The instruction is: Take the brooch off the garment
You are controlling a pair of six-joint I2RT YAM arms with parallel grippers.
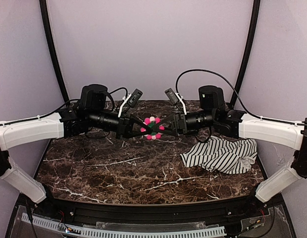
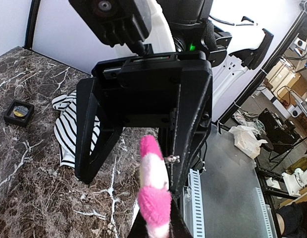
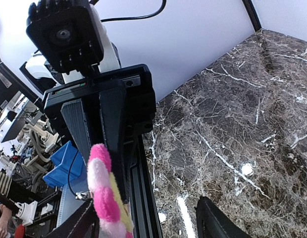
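A flower-shaped brooch with pink and white petals [image 1: 152, 136] hangs in the air between my two grippers. My left gripper [image 1: 146, 129] is shut on it; the left wrist view shows it edge-on [image 2: 154, 203], a small metal clasp at its side. My right gripper [image 1: 168, 128] faces it from the right, its fingers part open around or beside the brooch, where the right wrist view shows the brooch edge-on [image 3: 108, 201]. A striped black-and-white garment [image 1: 218, 153] lies crumpled on the table at the right, apart from the brooch.
The dark marble table [image 1: 114, 173] is mostly clear at the front and left. A small black square object [image 2: 19, 112] lies on it behind the right arm. Walls stand at the back and both sides.
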